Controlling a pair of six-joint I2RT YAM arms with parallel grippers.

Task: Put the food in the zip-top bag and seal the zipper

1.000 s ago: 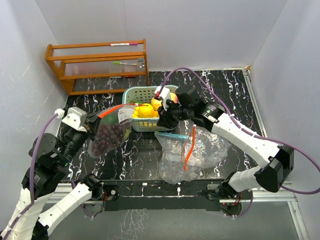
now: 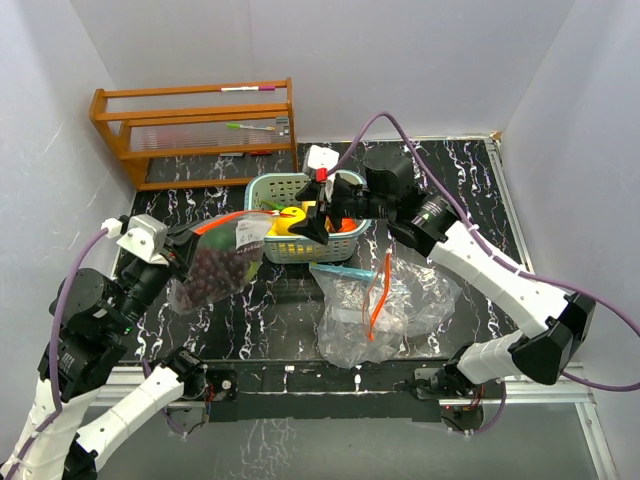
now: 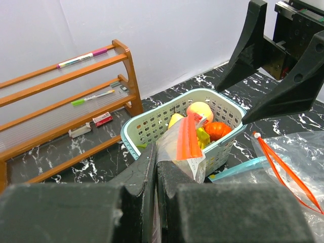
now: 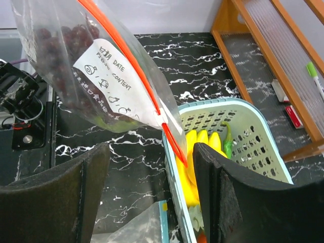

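My left gripper (image 2: 190,245) is shut on the orange-zipped top of a bag (image 2: 220,275) holding dark grapes and something green, hanging over the table. In the left wrist view the bag's orange zipper (image 3: 187,136) rises from between the fingers. My right gripper (image 2: 312,215) stands open above the plastic basket (image 2: 300,255) of yellow, orange and green food. In the right wrist view the hanging bag (image 4: 101,76) with its label is above the open fingers, its zipper end reaching toward the basket.
Empty bags (image 2: 350,320) with orange and blue zippers lie on the table right of centre. A wooden rack (image 2: 190,110) with pens stands at the back left. Walls enclose both sides.
My right gripper has moved up and slightly toward the back left over the basket. The bag in my left gripper has swung a little.
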